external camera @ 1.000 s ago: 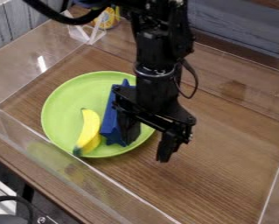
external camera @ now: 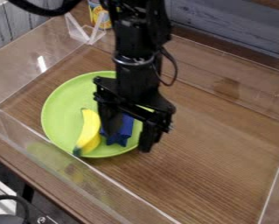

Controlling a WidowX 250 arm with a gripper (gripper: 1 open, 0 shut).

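Observation:
My black gripper [external camera: 129,118] stands open low over a green plate [external camera: 59,109], its fingers around a blue object [external camera: 121,135] that is partly hidden by the gripper. A yellow banana [external camera: 87,133] lies on the plate to the left of the blue object.
The wooden tray floor [external camera: 212,166] is bare to the right of the plate. Clear walls bound it at the left, and a yellow item [external camera: 97,16] sits behind at the top. A cable shows at the bottom left.
My gripper has shifted left over the blue object, covering more of it. The banana and plate look unmoved.

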